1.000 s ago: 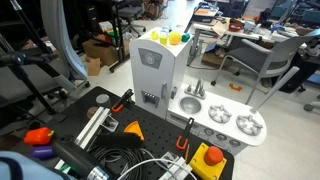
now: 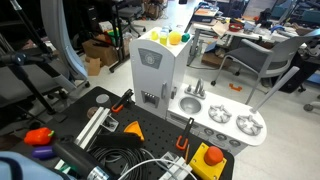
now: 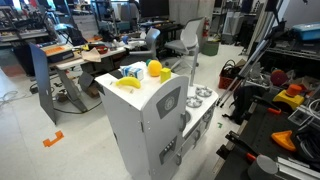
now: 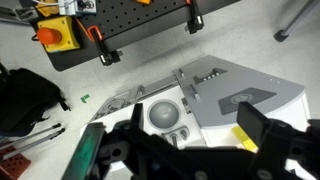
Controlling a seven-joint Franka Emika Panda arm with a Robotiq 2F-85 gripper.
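Note:
My gripper stands open in the wrist view, its dark fingers wide apart with nothing between them. Below it is the white toy kitchen, with the sink basin (image 4: 163, 114) showing between the fingers and a grey cabinet (image 4: 245, 95) to the right. On the cabinet's top in exterior view 2 are a banana (image 3: 96, 83), a yellow block (image 3: 167, 73), a white and blue carton and a round orange object (image 3: 153, 60). Only a yellow piece (image 4: 243, 137) of these shows beside the right finger; the rest are hidden. I cannot make out the gripper in either exterior view.
Burners (image 2: 249, 124) lie right of the sink on the flat white counter. The dark perforated table (image 2: 150, 145) carries clamps, cables, an orange piece (image 2: 133, 128) and a yellow box with a red button (image 2: 213, 155). A chair (image 2: 262, 55) stands behind on clear floor.

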